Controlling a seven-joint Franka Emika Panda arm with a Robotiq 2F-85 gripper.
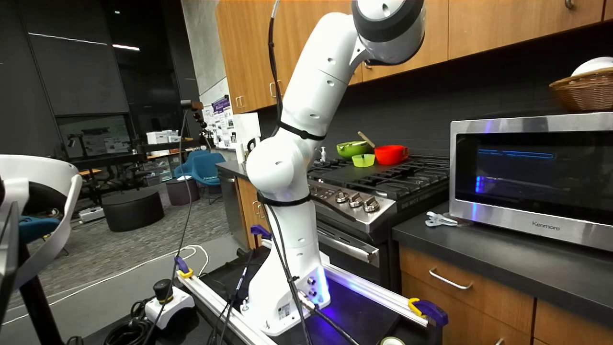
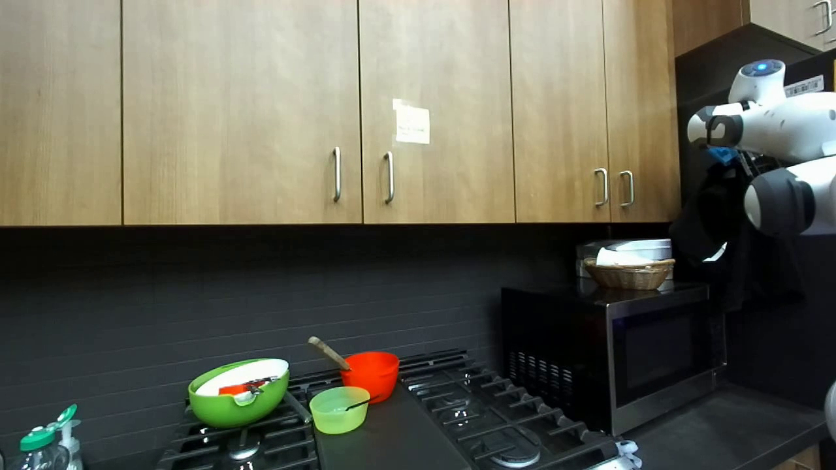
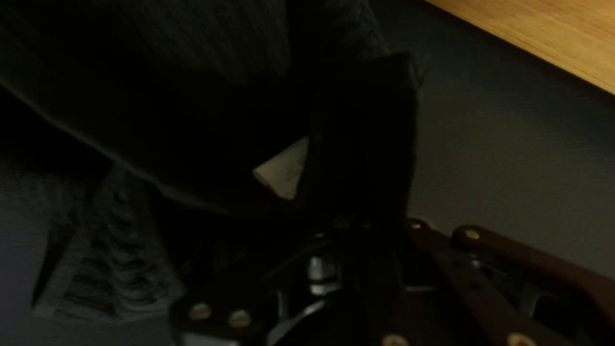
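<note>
Dark cloth [image 3: 230,52] fills much of the wrist view and bunches between the fingers of my gripper, which is shut on it. A ribbed fold with a frayed-looking end [image 3: 115,259] hangs at the lower left, and a small pale tag or label [image 3: 285,168] shows among the folds. In exterior view 2 the black cloth [image 2: 709,211] hangs below the gripper at the far right, beside the microwave [image 2: 666,356]. The fingertips are covered by the cloth. Exterior view 1 shows only the arm [image 1: 316,86], with the gripper out of frame.
A wicker basket [image 2: 627,275] sits on top of the microwave, close to the cloth. Wooden cabinets [image 2: 439,70] run overhead. The stove holds a green bowl [image 2: 235,406], a red pot [image 2: 372,375] and a light green cup [image 2: 337,423]. A white clip-like object lies on the counter beside the microwave [image 2: 752,427].
</note>
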